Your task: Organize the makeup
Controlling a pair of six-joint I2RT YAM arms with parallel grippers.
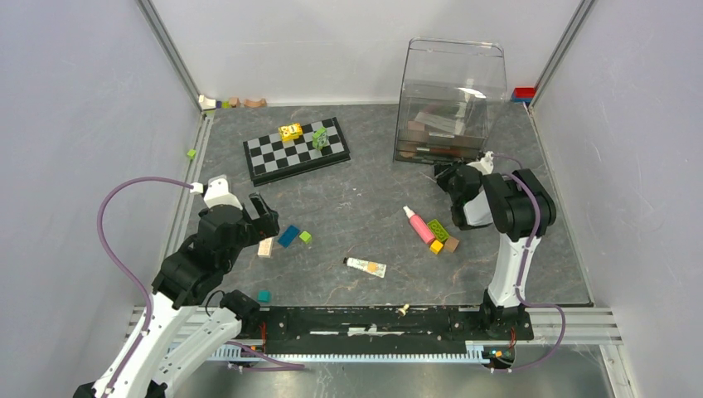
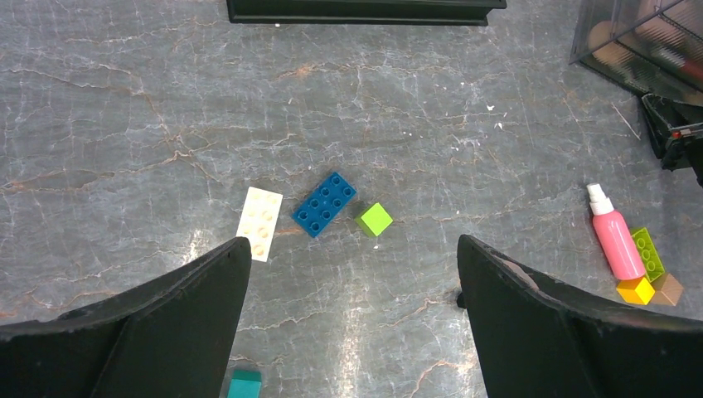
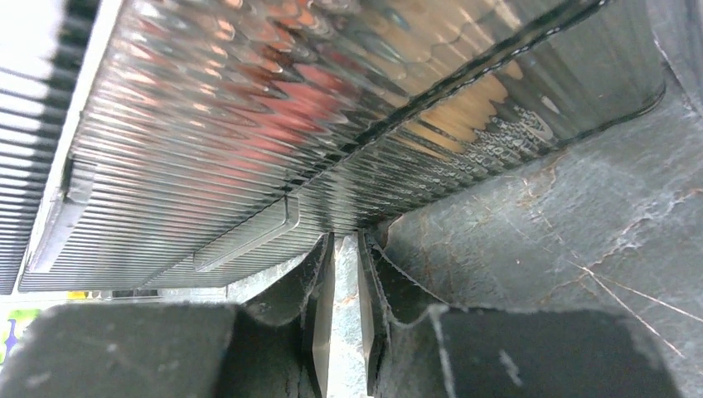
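A clear ribbed organizer with drawers stands at the back right; in the right wrist view its front fills the top. My right gripper is low against that front, fingers a small gap apart, nothing seen between them. A pink bottle with white cap and a white tube lie on the table. My left gripper hangs open over the left of the table, holding nothing.
A chessboard with two small objects is at the back left. Several bricks and cubes, including a blue brick and a green cube, lie about. The centre is largely clear.
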